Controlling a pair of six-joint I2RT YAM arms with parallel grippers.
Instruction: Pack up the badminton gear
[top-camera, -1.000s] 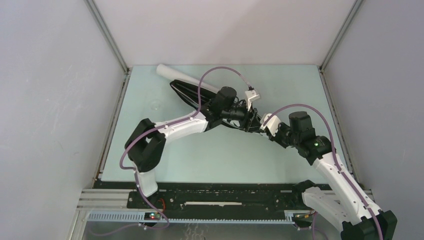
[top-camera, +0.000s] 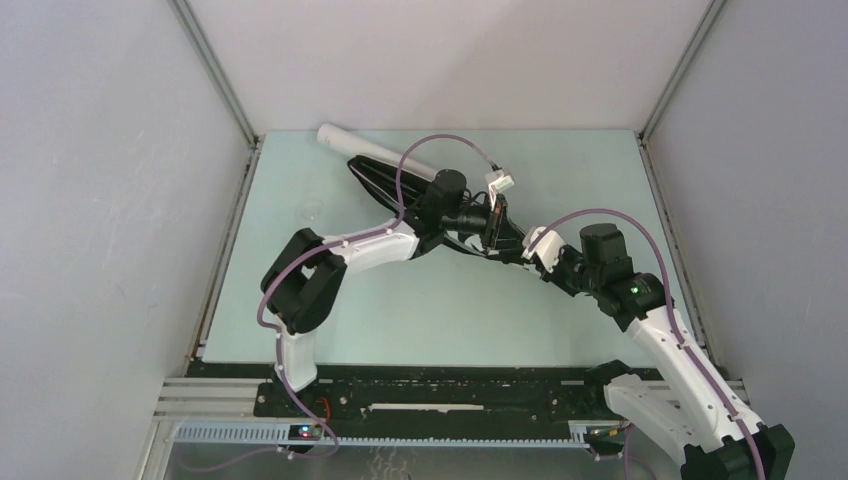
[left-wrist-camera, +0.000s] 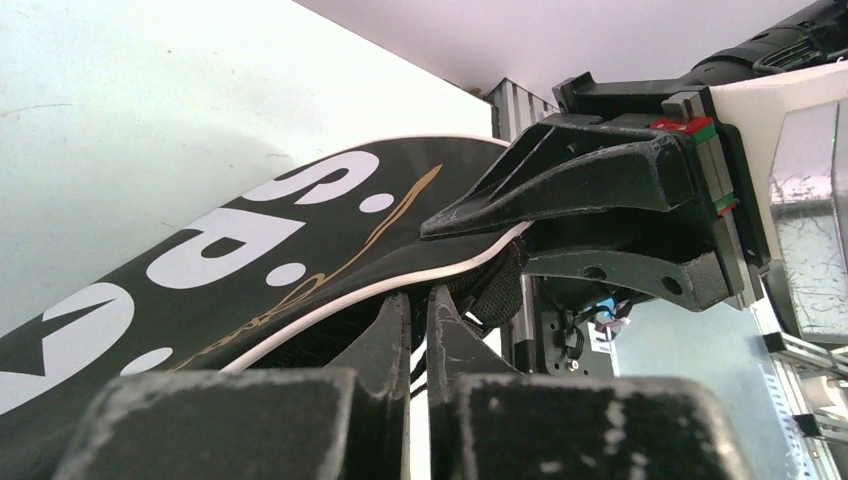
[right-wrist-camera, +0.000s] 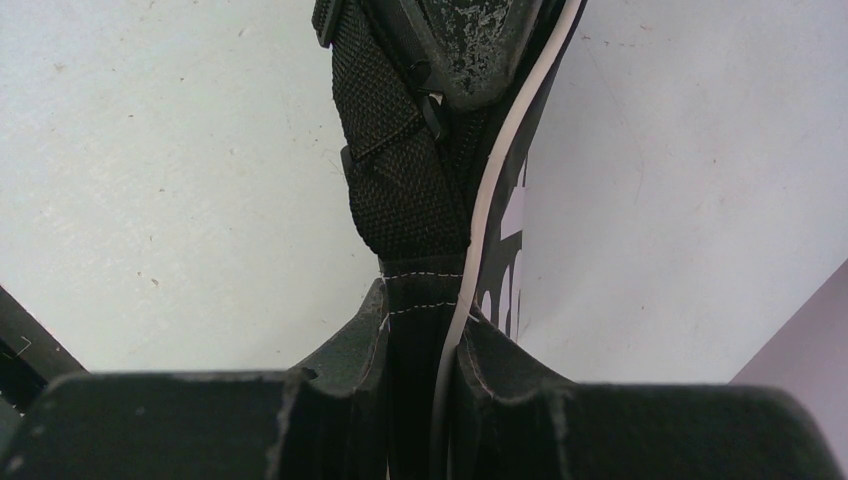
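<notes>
A long black racket bag (top-camera: 374, 184) with white lettering and a pale-piped edge lies slantwise on the table, partly under my left arm. In the right wrist view, my right gripper is closed around the narrow end of the bag (right-wrist-camera: 425, 290), beside a folded black strap (right-wrist-camera: 400, 170). My left gripper is at the piped edge of the bag (left-wrist-camera: 300, 270), a little inward from that end. Its fingers are close together with a narrow gap; whether they pinch anything is unclear. A zipper pull cannot be made out.
A long white tube (top-camera: 345, 140) lies behind the bag at the back left. The two grippers are very close together near the bag's end. Bare table (top-camera: 450, 320) stretches along the front, and the back right is clear too.
The bag's far left end and the white tube have shifted slightly right. My left arm's elbow has also moved a little right, its gripper slightly back; the right arm looks nearly still.
</notes>
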